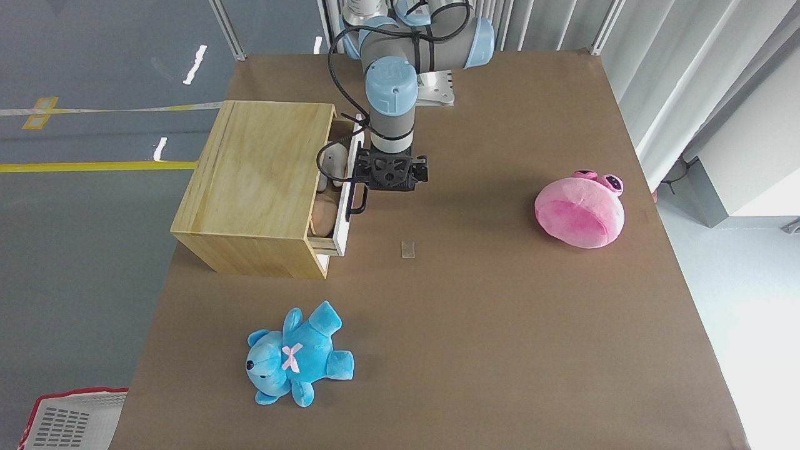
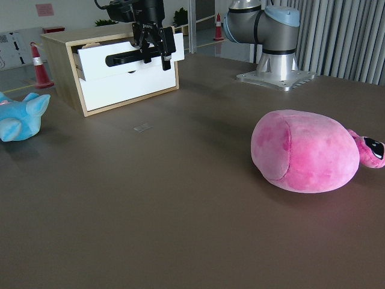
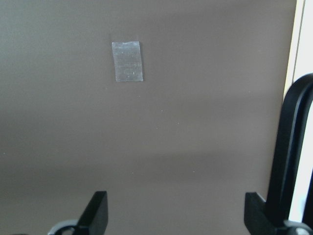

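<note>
My gripper [image 1: 390, 172] is at the front of the partly pulled-out top drawer [image 1: 339, 239] of the wooden cabinet [image 1: 251, 172], beside its black handle [image 1: 357, 209] [image 3: 288, 147]. In the wrist view the two fingers stand wide apart, with bare table between them and the handle at the right one. Soft toys sit inside the drawer, a pale one [image 1: 335, 159] and a tan one [image 1: 324, 211], both partly hidden. The white drawer front [image 2: 102, 65] also shows in the left view.
A blue bear [image 1: 300, 352] lies below the cabinet, and a pink plush toy [image 1: 577, 214] sits on the right. The table [image 1: 487, 315] is clear between them. A small translucent patch [image 1: 408, 250] lies right of the cabinet; a basket [image 1: 75, 420] is off the table at lower left.
</note>
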